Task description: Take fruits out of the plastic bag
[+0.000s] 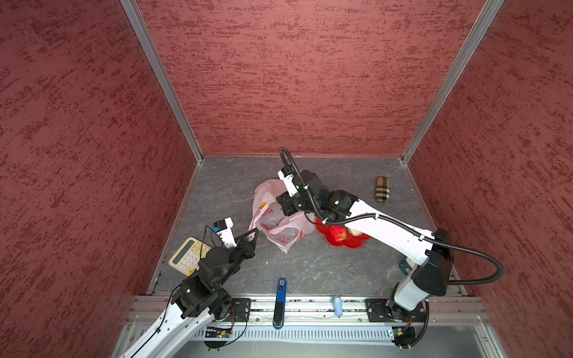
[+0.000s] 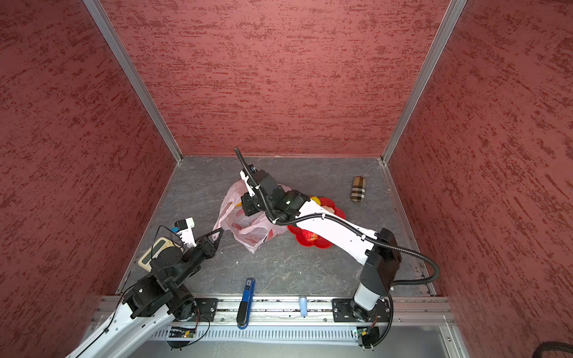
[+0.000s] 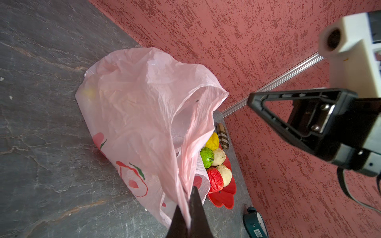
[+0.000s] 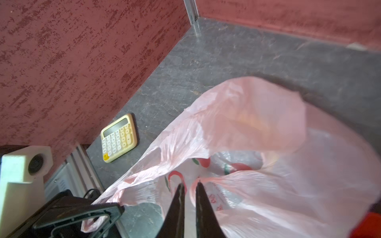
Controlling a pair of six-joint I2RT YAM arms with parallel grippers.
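The pink plastic bag [image 3: 131,103] lies crumpled on the table, its opening upward, with yellow showing inside [image 1: 262,205]. My left gripper is shut on a twisted edge of the bag at the near left, holding it raised. My right gripper is over the bag's opening, fingers close together and pointing down; whether anything sits between them is unclear. Just right of the bag, a red flower-shaped bowl [image 1: 348,243] holds red [image 3: 215,178], green [image 3: 206,156], yellow [image 3: 212,140] and cream fruits [image 3: 224,174].
A calculator [image 1: 188,256] lies at the left, a checked roll [image 1: 382,188] at the back right and a teal dial device [image 3: 254,224] at the right edge. A blue tool [image 1: 279,303] lies at the front. The back left is clear.
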